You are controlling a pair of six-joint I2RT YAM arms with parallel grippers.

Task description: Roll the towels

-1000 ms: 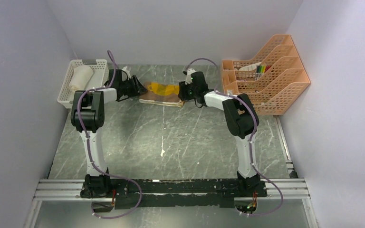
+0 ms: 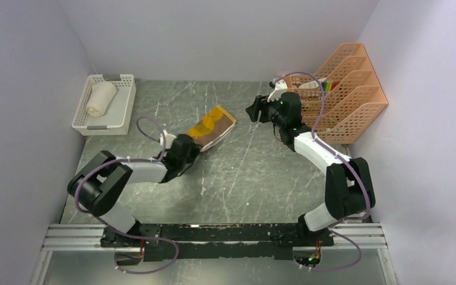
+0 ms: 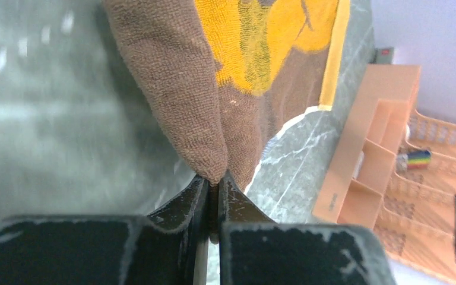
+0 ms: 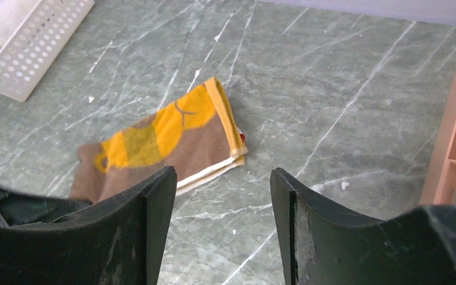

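Observation:
A folded brown towel (image 2: 217, 126) with yellow patches and a pale edge lies aslant near the back middle of the table. My left gripper is shut on the towel's near left end, and the cloth rises in a fold (image 3: 172, 77) from its fingers. To the right of the towel and apart from it, my right gripper is open; between its fingers only table shows. In the right wrist view the towel (image 4: 178, 136) reaches from the left arm towards the middle.
At the back left, a white basket (image 2: 124, 113) holds a rolled white towel (image 2: 101, 98). An orange rack (image 2: 356, 101) with compartments stands at the back right. The front middle of the table is bare.
My left gripper has closed on the towel's left end and pulled it forward and right, turning the towel aslant. My right gripper has let go of the other end and moved right.

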